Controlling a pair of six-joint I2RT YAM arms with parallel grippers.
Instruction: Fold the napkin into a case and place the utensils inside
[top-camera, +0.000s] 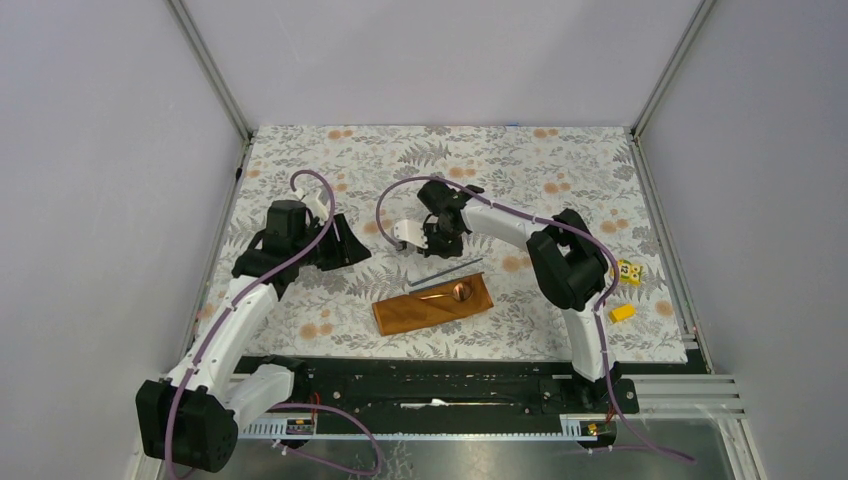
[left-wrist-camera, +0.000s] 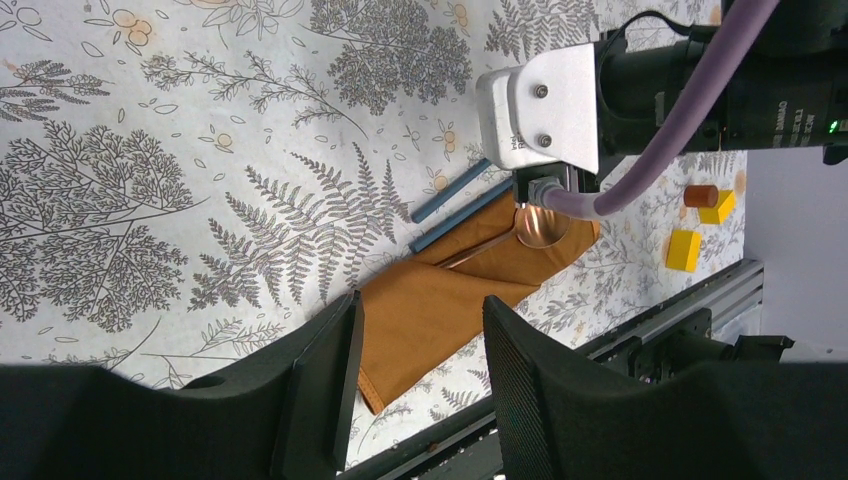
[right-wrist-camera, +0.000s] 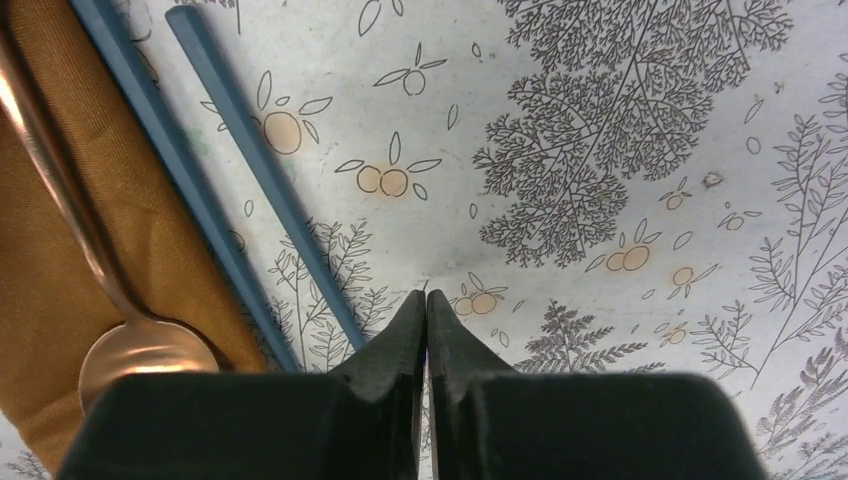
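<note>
The folded brown napkin (top-camera: 405, 315) lies near the table's front, with a copper spoon (right-wrist-camera: 140, 360) on it. One blue chopstick (right-wrist-camera: 170, 160) lies along the napkin's back edge; a second blue chopstick (right-wrist-camera: 255, 150) is parallel, just behind it. My right gripper is shut above the chopsticks; the nearer stick's end disappears behind its fingers, and I cannot see anything between them. My left gripper is open at the left, above and apart from the napkin, with nothing between its fingers.
Yellow blocks (top-camera: 622, 312) and a small brown cylinder (left-wrist-camera: 700, 196) sit at the table's right. The back and left of the patterned table (top-camera: 380, 150) are clear apart from the arms.
</note>
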